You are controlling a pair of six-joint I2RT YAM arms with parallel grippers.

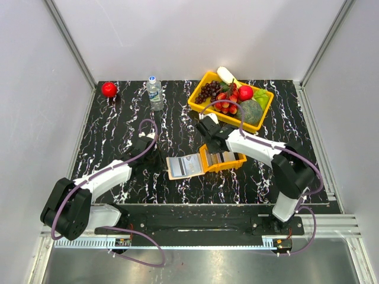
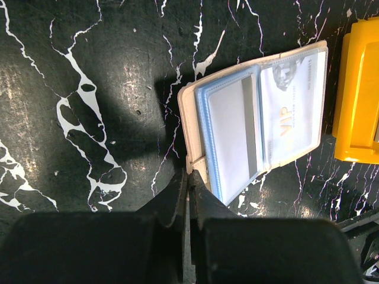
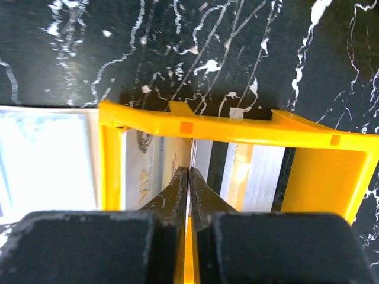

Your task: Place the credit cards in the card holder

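The card holder [image 1: 185, 166] lies open on the dark table, tan at its edges. In the left wrist view it shows a blue-rimmed clear pocket [image 2: 230, 133] and a white VIP card [image 2: 293, 106] in its far half. My left gripper is shut on the holder's near tan edge, at a small fold. Over the yellow card bin, my right gripper is shut on the thin upright edge of a tan card [image 3: 176, 155]. Another VIP card [image 3: 141, 165] and several more cards [image 3: 260, 171] stand in that bin.
The yellow bin [image 1: 224, 167] touches or nearly touches the holder's right side. Behind it stands a yellow basket [image 1: 195, 107] of fruit and vegetables. A water bottle [image 1: 155, 94] and a red ball-like object [image 1: 109, 89] are at the back left. The left table area is otherwise clear.
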